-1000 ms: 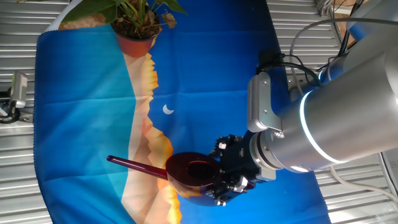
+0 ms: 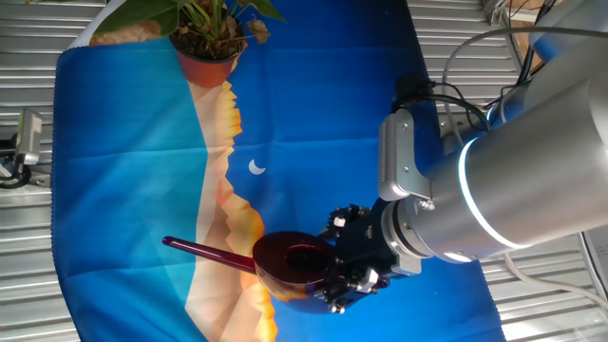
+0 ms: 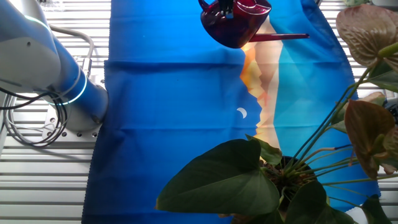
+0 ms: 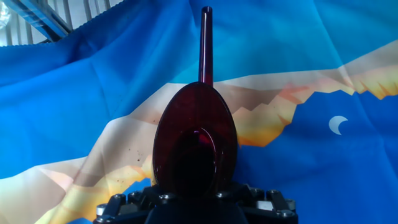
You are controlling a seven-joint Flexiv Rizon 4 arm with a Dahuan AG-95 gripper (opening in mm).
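A glossy dark red watering can [image 2: 294,263] with a long thin spout [image 2: 207,252] is upright at the front of the mat. Its spout points away from the arm, across the mat's sandy stripe. My gripper [image 2: 332,263] meets the can from the handle side and looks shut on its handle, though the can's body mostly hides the fingertips. Seen from the wrist, the can [image 4: 195,118] fills the centre, with dark finger linkages on both sides below it. In exterior view 2 the can [image 3: 231,28] is cut off by the top edge. Whether its base touches the mat is unclear.
A potted plant [image 2: 206,71] stands at the far end of the mat; its broad leaves [image 3: 217,180] spread over that end in exterior view 2. The creased blue mat [image 2: 313,114] is clear between plant and can. Slatted metal [image 2: 24,237] borders it.
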